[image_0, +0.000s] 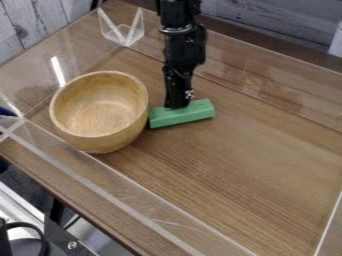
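Note:
A green rectangular block (181, 115) lies on the wooden table right beside a large wooden bowl (98, 113). My black gripper (179, 100) reaches down from the top centre to the block's upper long side, its fingertips low at that edge. It looks shut, with nothing clearly visible between its fingers.
A clear plastic piece (123, 25) sits at the upper left. The wooden table (241, 190) is bare to the right and front. Its left edge runs past the bowl, with dark cables beyond at the lower left.

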